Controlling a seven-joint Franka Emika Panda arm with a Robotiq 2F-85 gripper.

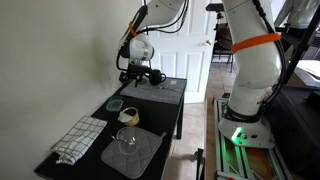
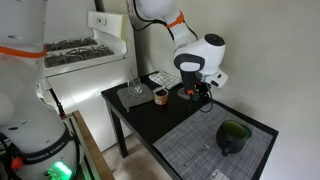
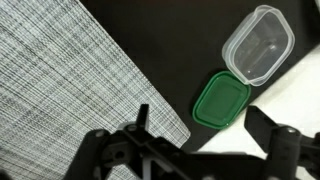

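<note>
My gripper is open, with nothing between its fingers. Beneath it in the wrist view, a green lid (image 3: 221, 99) lies on the black tabletop, partly near the right finger. A clear rectangular container (image 3: 259, 45) is beside the lid, touching or almost touching it. In the second exterior view my gripper (image 2: 194, 92) hangs over the table on the wall side, and the first exterior view has the gripper (image 1: 130, 77) near the wall above the far half.
A grey woven mat (image 2: 190, 145) carries a dark green pot (image 2: 232, 136). Elsewhere stand a wooden-looking cup (image 2: 161, 96) and a grey drying mat (image 1: 133, 152) with a clear item on it. A checked cloth (image 1: 79, 139) lies near the wall.
</note>
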